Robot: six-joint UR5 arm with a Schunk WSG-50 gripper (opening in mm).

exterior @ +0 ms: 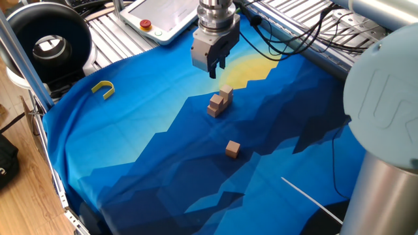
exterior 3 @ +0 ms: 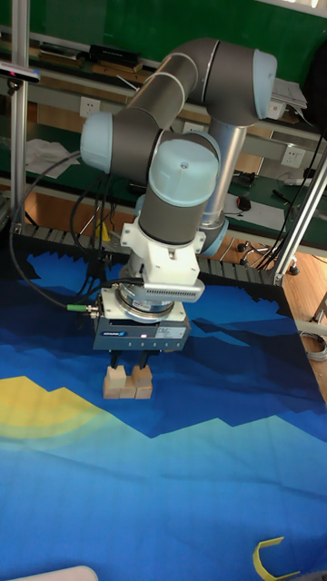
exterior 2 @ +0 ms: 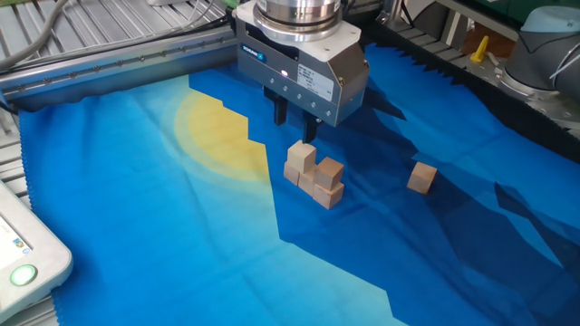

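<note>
Small wooden cubes form a cluster on the blue cloth. The second exterior view shows a bottom row with one upper cube at one end and another upper cube at the other, a gap between them. A lone cube lies apart on the cloth. My gripper hangs pointing down above and behind the cluster, open, its two dark fingers apart and nothing visible between them. In the third exterior view the cluster stands in front of the fingers, and the lone cube does not show.
A yellow curved piece lies near the cloth's left side. The teach pendant with its red button sits at the back edge. A thin white rod is near the arm's base. Wide stretches of cloth are bare.
</note>
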